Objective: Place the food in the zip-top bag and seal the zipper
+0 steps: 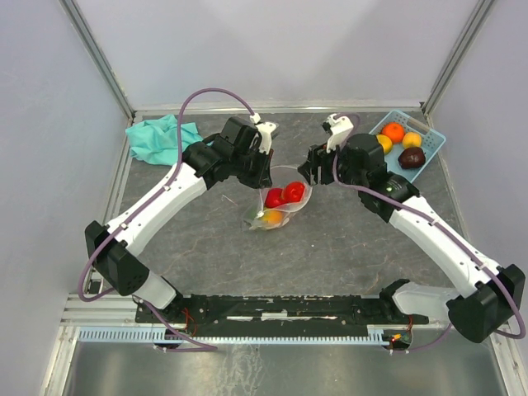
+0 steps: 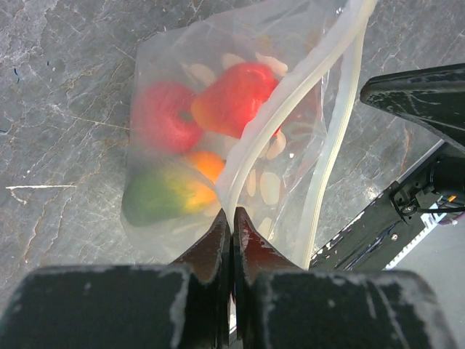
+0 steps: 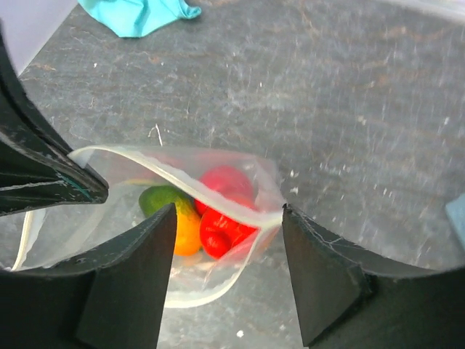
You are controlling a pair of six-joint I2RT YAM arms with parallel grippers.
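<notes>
The clear zip top bag holds red items, one a pepper, and a green-orange item. My left gripper is shut on the bag's zipper edge; its tip also shows at the left in the right wrist view. My right gripper is at the bag's other end, fingers apart, with the zipper corner seen between them; whether it touches the bag is unclear. The bag's mouth gapes.
A blue basket with oranges and a dark avocado-like item stands at back right. A teal cloth lies at back left. The grey surface in front of the bag is clear.
</notes>
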